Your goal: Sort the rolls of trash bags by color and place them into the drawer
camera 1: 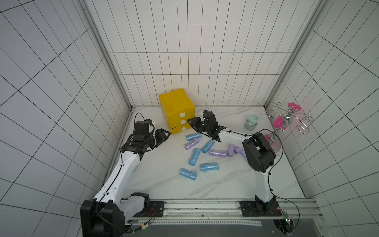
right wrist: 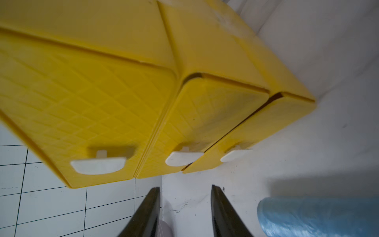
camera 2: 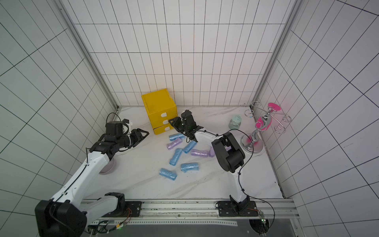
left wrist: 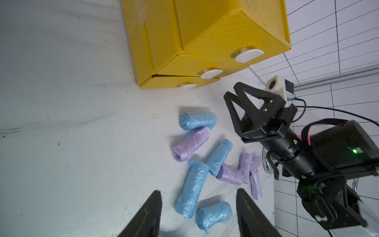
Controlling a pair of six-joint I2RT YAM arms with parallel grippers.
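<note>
A yellow three-drawer cabinet [camera 1: 176,103] stands at the back, its drawers closed or nearly so, each with a white handle [right wrist: 184,158]. Blue rolls [camera 1: 193,156] and purple rolls [camera 1: 191,143] lie mixed on the table in front of it. My left gripper hangs left of the cabinet, its fingers apart and empty. Close to the cabinet's front, beside the lower handles, is my right gripper; nothing sits between its parted fingers. A blue roll [right wrist: 319,215] lies to one side of it.
A pale green jar [camera 1: 251,122] stands at the back right. A metal stand with pink discs [camera 2: 254,142] is at the right edge. A pink bowl [camera 2: 108,165] sits partly behind the left arm. The left part of the table is mostly free.
</note>
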